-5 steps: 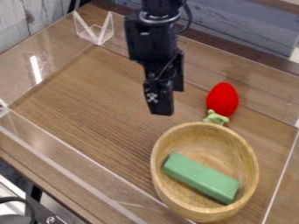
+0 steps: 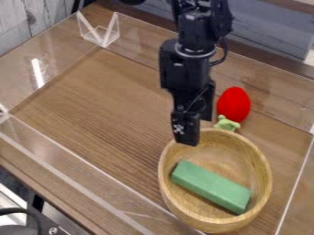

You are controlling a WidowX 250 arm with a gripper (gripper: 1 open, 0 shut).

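Observation:
My gripper (image 2: 194, 127) hangs open in the middle of the view, fingers pointing down, just above and left of the back rim of a round tan bowl (image 2: 172, 174). A green block (image 2: 211, 186) lies inside the bowl. A red rounded object (image 2: 234, 103) with a small green part (image 2: 226, 123) rests behind the bowl, right of the gripper.
The wooden table (image 2: 92, 119) is mostly clear to the left and at the back. A white wire-like object (image 2: 98, 29) stands near the back left edge. Dark cables show at the bottom left.
My gripper has moved a little to the right, toward the red object and the bowl's back rim. The objects on the table look unchanged.

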